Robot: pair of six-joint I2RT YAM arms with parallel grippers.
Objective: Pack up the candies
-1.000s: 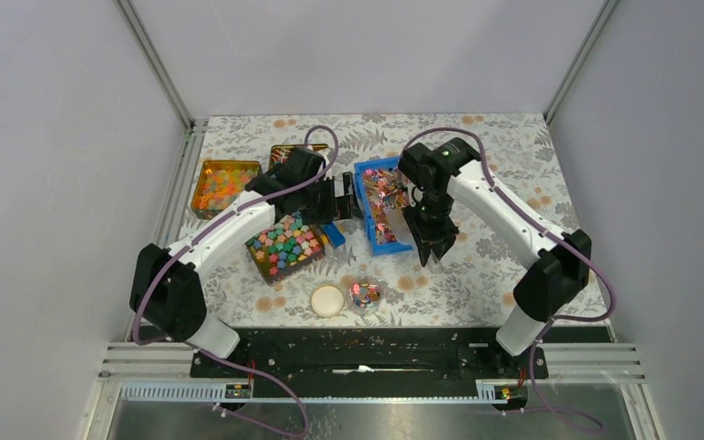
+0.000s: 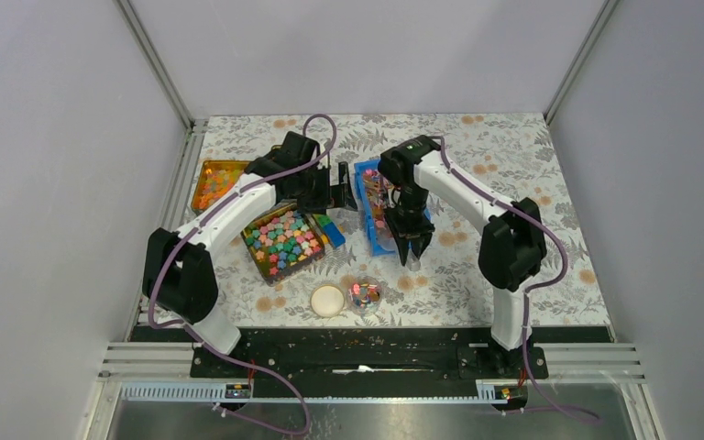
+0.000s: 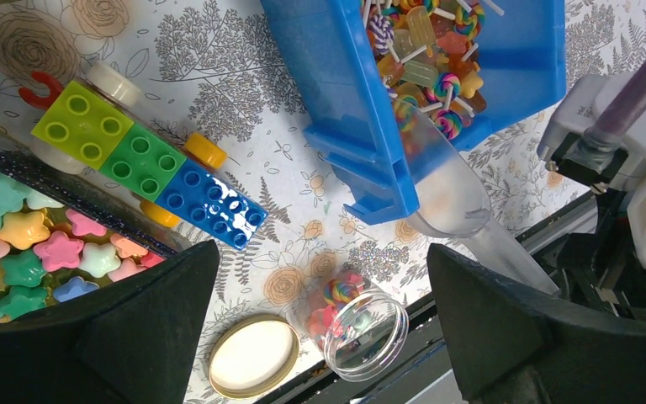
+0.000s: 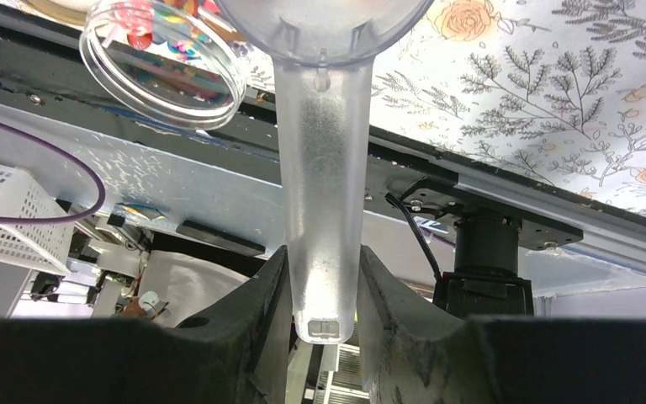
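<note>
In the right wrist view, my right gripper is shut on the handle of a clear scoop (image 4: 324,160). From the left wrist view, the scoop's bowl (image 3: 450,198) overlaps the end of the blue bin (image 3: 370,126), which holds candies (image 3: 437,59) and lollipops; whether the scoop carries any candy is unclear. My left gripper stands open, its fingers wide apart and nothing between them, left of the bin in the top view. Near the table's front edge is an open clear jar (image 2: 365,294) with some candies inside. Its round lid (image 2: 327,300) lies to its left.
A tray of star-shaped candies (image 2: 284,243) and an orange-filled tray (image 2: 208,187) occupy the left side. Toy blocks (image 3: 149,162) lie beside the star tray. Patterned table on the right (image 2: 504,266) is free.
My right gripper has moved left with the scoop, over the blue bin's near end. The left arm has shifted slightly, while the jar, lid and bin stay put.
</note>
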